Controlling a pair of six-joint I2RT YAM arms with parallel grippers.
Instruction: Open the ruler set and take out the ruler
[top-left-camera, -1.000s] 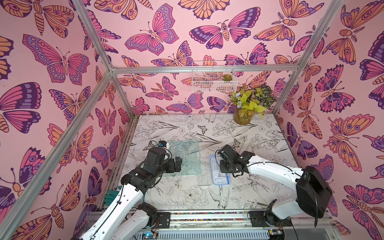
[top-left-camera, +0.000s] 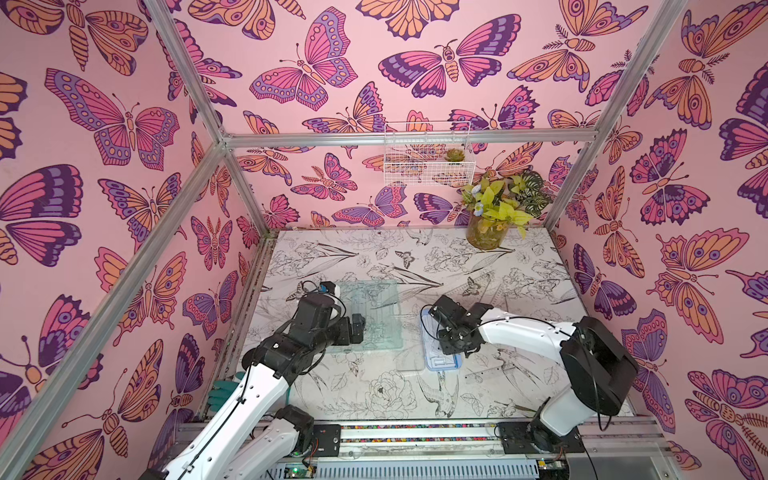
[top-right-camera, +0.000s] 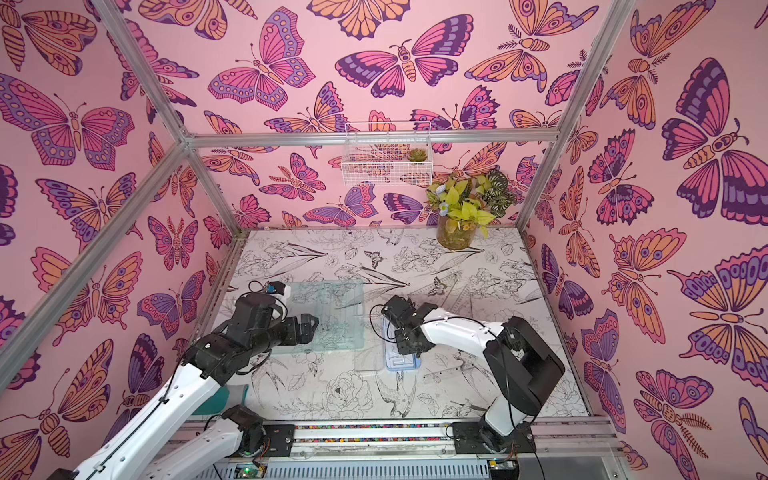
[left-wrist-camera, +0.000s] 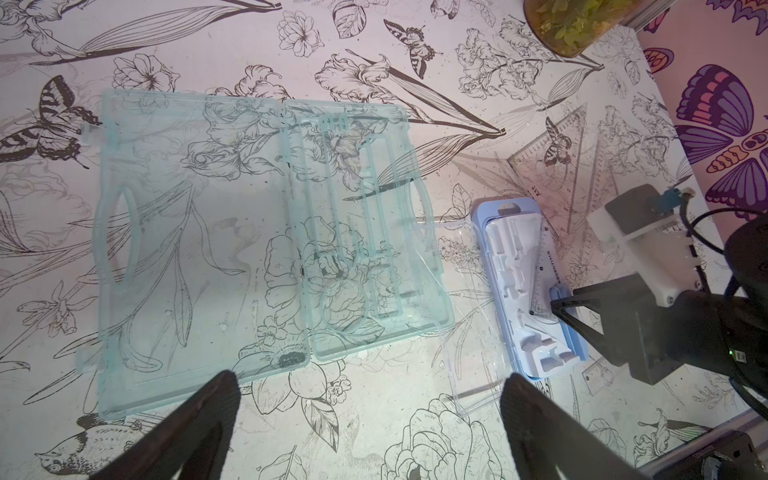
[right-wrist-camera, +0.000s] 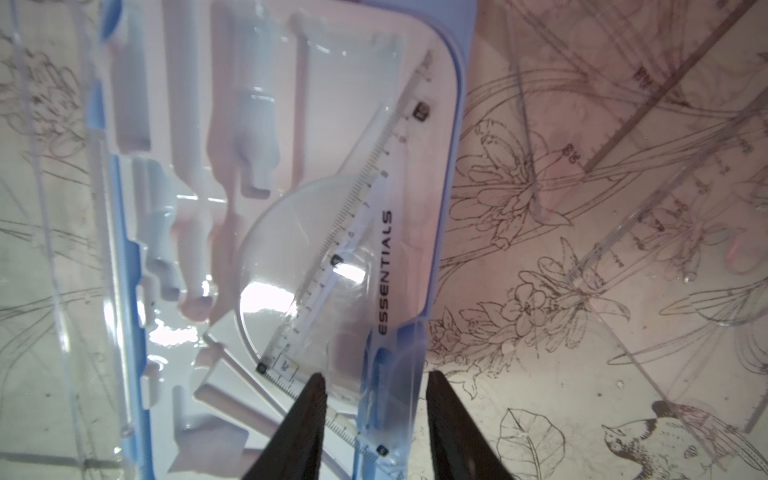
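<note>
A blue ruler set case (left-wrist-camera: 512, 264) with a white moulded tray lies with its clear lid (left-wrist-camera: 480, 352) folded out to the left. In the right wrist view a clear protractor with a straight ruled edge (right-wrist-camera: 336, 260) lies aslant across the tray. My right gripper is at the case's right edge, its fingers (right-wrist-camera: 308, 424) apart on either side of the blue latch (right-wrist-camera: 392, 384) and a set square's lower corner. Whether they touch either is unclear. My left gripper hangs open and empty over the front of a larger teal box (left-wrist-camera: 200, 264).
Clear set squares (left-wrist-camera: 552, 144) lie flat right of and behind the case, one partly under the right arm. A potted plant (top-left-camera: 489, 216) stands at the back right. The front middle of the table is clear.
My right gripper has moved left over the case and slightly toward the front. The left arm stays nearly still; the case keeps its place.
</note>
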